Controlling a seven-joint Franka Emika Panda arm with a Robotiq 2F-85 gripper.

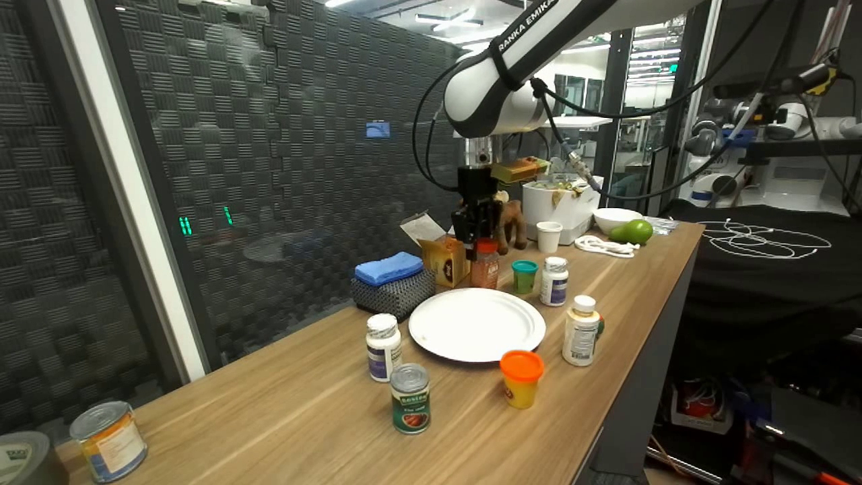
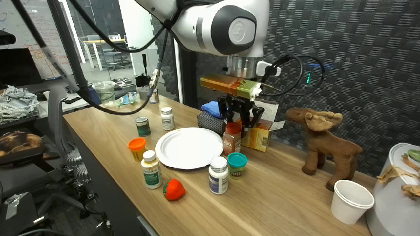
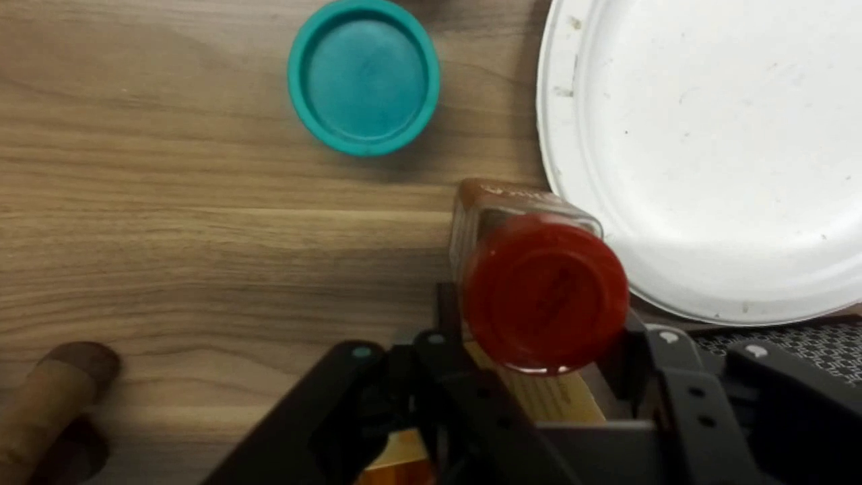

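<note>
A clear spice bottle of reddish contents [image 2: 232, 142] with a red cap [image 3: 545, 295] stands at the plate's edge. My gripper is shut on this bottle at its cap, one dark finger to each side in the wrist view. From the second exterior view the gripper [image 2: 239, 121] is upright over the bottle, with the cap partly in front of the fingers. The white plate [image 3: 727, 162] touches or nearly touches the bottle; which of the two I cannot tell. The bottle's base is hidden in the wrist view.
Close by are a teal-lidded tub [image 2: 237, 165], a white pill bottle [image 2: 218, 175] and an open yellow box [image 2: 256, 136]. A dark woven box with a blue cloth [image 1: 389, 267] sits beyond the plate. The toy moose [image 2: 328, 139] stands farther along. The counter's near-left stretch is largely free.
</note>
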